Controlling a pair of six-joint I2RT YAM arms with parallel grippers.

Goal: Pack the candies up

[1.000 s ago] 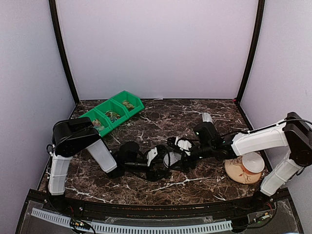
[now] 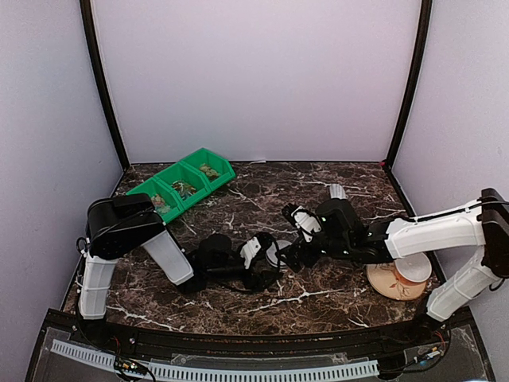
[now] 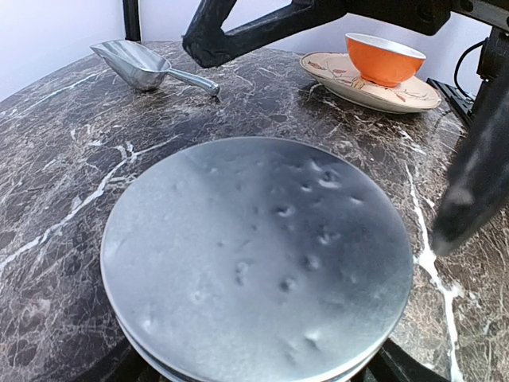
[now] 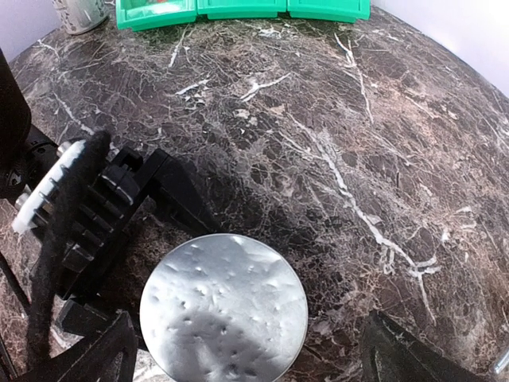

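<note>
A round container with a dented silver lid [image 3: 254, 255] stands near the table's middle, between the two arms; its sides are mostly hidden. My left gripper [image 2: 270, 261] is shut on the container from the left, its fingers low against it. Facing it from the other side, my right gripper is open, with a finger on each side of the lid in its wrist view and gaps between. In the green bin [image 2: 208, 191] at the back left, each of three compartments holds small wrapped candies [image 2: 184, 189].
A metal scoop lies at the back right. On the right, an orange bowl [image 3: 386, 56] sits on a patterned plate [image 3: 342, 70] near the right arm. A pale patterned cylinder [image 4: 79, 12] stands beside the bin. Between bin and grippers the tabletop is clear.
The right gripper has opened wider and shifted slightly right, leaving more of the silver lid in sight. My left arm has barely moved.
</note>
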